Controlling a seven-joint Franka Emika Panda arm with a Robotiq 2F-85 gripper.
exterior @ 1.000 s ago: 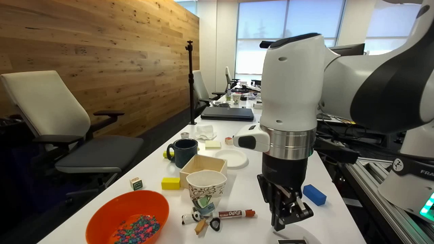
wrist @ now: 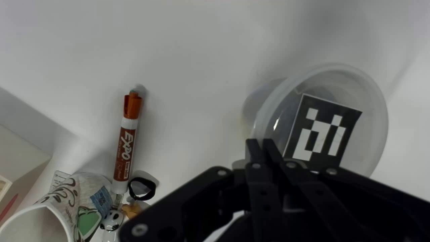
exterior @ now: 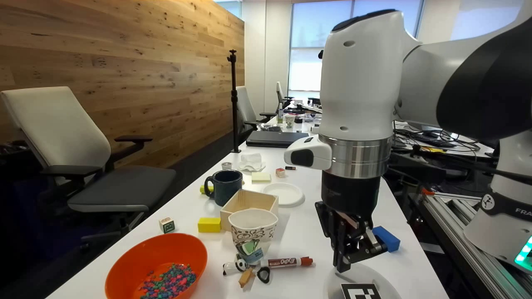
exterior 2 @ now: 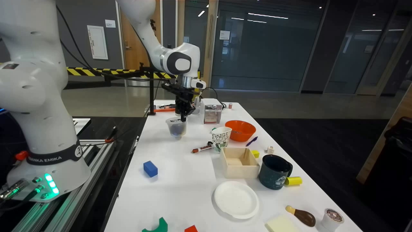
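A clear plastic container [wrist: 364, 139] with a black-and-white square tag [wrist: 320, 131] in it hangs from my gripper. The fingertips are shut on the near part of its rim. In exterior view 2 the container [exterior 2: 176, 128] is held upright just above the white table, with the gripper [exterior 2: 183, 118] over its right edge. Exterior view 1 cuts off the lower part of the container [exterior: 381, 283], below the gripper [exterior: 341, 268].
A marker [wrist: 127, 141] lies to the left in the wrist view, close to a patterned paper cup [wrist: 82, 197]. An orange bowl [exterior: 122, 269], a wooden box [exterior 2: 241, 172], a dark mug [exterior 2: 272, 176] and a blue block [exterior 2: 150, 169] stand around. White table [exterior 2: 181, 201] is clear mid-front.
Compared with a second ago, my gripper is higher and the container has risen with it; more of its tag shows in exterior view 1. The other table objects have stayed put.
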